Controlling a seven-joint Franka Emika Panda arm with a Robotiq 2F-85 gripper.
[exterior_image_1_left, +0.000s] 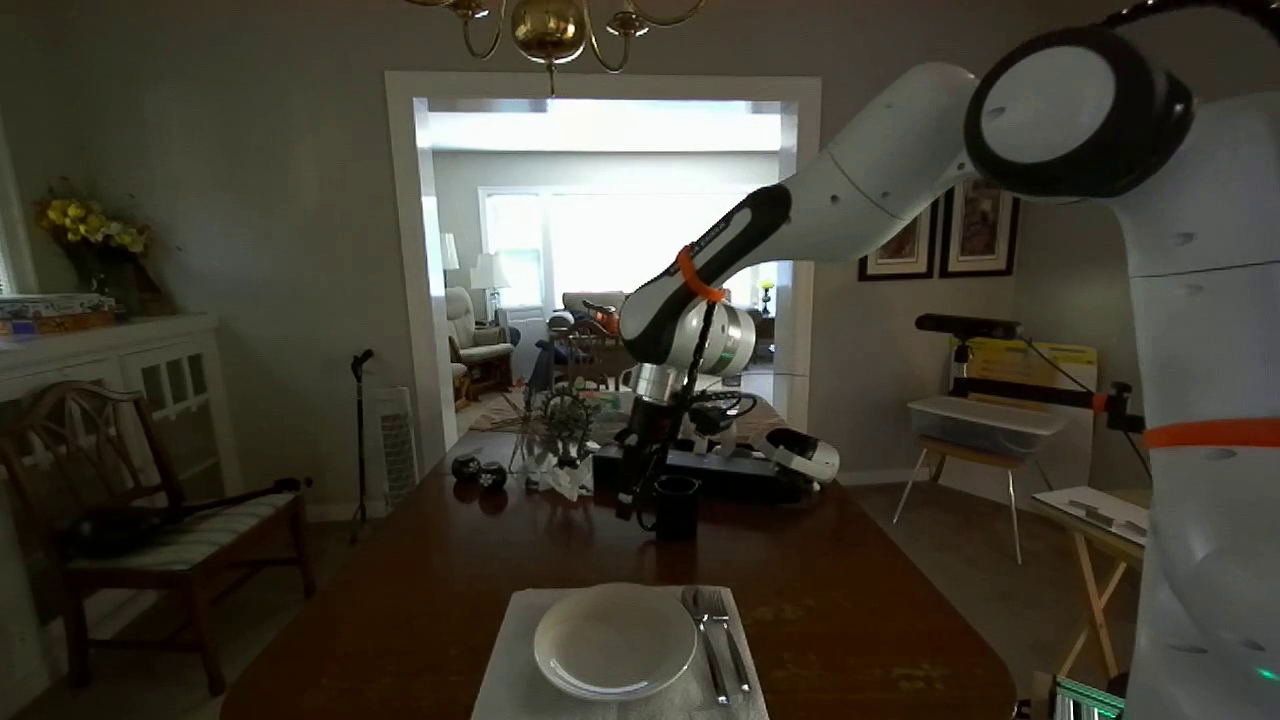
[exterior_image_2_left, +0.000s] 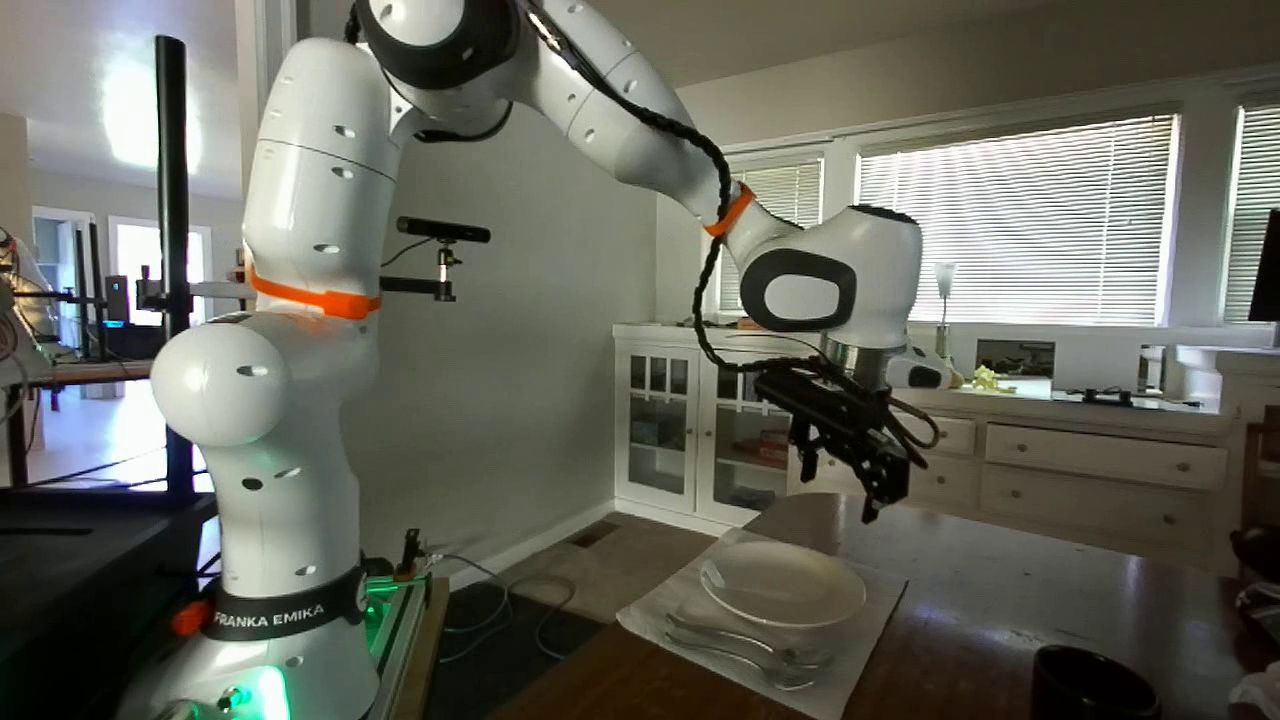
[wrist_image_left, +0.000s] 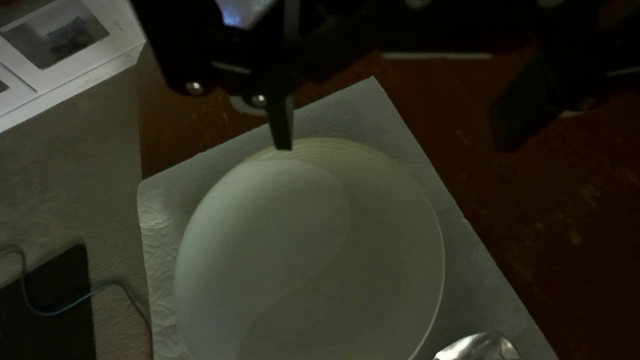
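Observation:
My gripper (exterior_image_2_left: 840, 490) hangs above the table, its fingers wide apart. Nothing sits between the fingers in the wrist view (wrist_image_left: 394, 144). A white round plate (exterior_image_1_left: 615, 640) rests on a pale placemat (exterior_image_1_left: 516, 654); in exterior view 2 the gripper is above and beyond the plate (exterior_image_2_left: 782, 583). A spoon (exterior_image_1_left: 708, 642) and a fork (exterior_image_1_left: 728, 638) lie side by side to the right of the plate in exterior view 1. The black mug (exterior_image_1_left: 675, 510) stands farther along the table; in that view my gripper (exterior_image_1_left: 633, 510) overlaps its left side.
A dark bar-shaped object (exterior_image_1_left: 732, 476), a white-and-black device (exterior_image_1_left: 803, 456), two dark round items (exterior_image_1_left: 480, 472) and a plant (exterior_image_1_left: 566, 418) crowd the table's far end. Bare wood (exterior_image_1_left: 828, 600) lies to the placemat's right.

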